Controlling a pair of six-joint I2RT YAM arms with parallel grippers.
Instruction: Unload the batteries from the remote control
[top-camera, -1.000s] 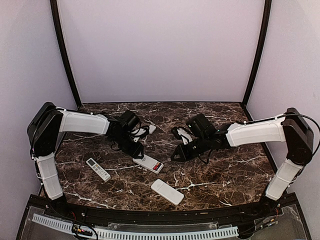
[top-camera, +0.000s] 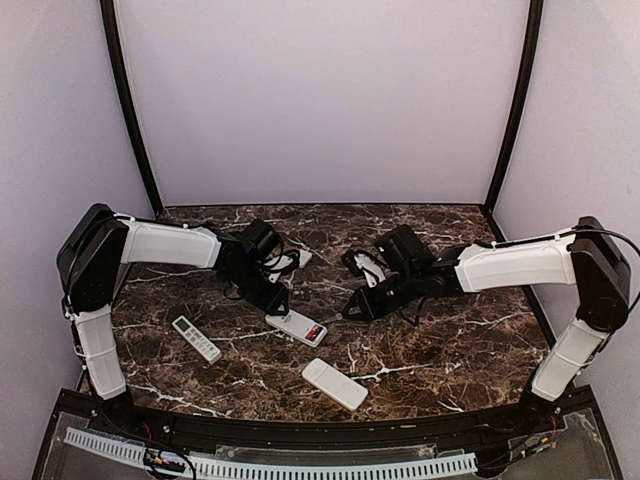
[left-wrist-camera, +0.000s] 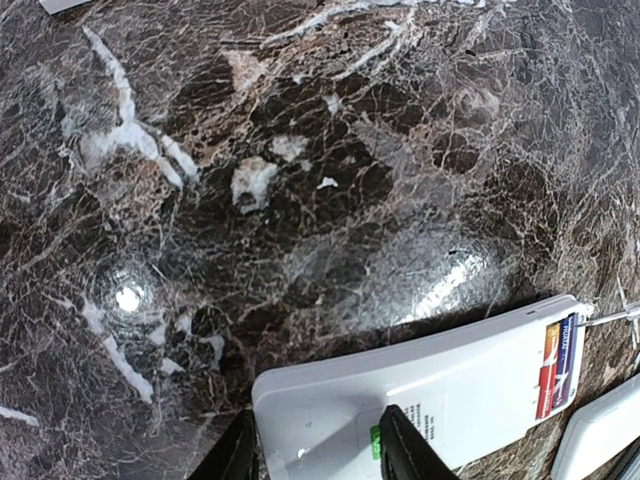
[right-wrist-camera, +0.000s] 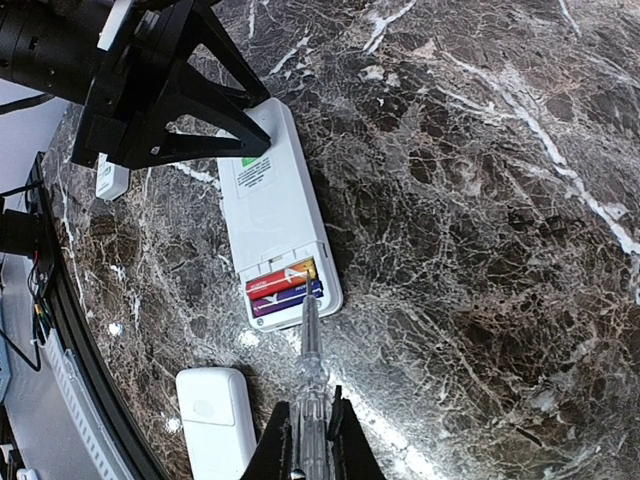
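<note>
A white remote (top-camera: 292, 325) lies back-up on the dark marble table, its compartment showing a red-orange battery (right-wrist-camera: 275, 281) and a purple battery (right-wrist-camera: 283, 299). My left gripper is at the remote's left end, fingers part open and touching or just over its body. My right gripper is shut on a thin clear-and-metal pick tool (right-wrist-camera: 312, 370), whose tip reaches onto the batteries at the compartment's end.
A white cover-like slab (top-camera: 334, 383) lies nearer the front edge. A remote with buttons (top-camera: 196, 339) lies at left. A small white object (top-camera: 305, 258) sits behind the left gripper. The table's right part is clear.
The right arm has shifted very slightly in the top view. The left arm and the remote look unchanged.
</note>
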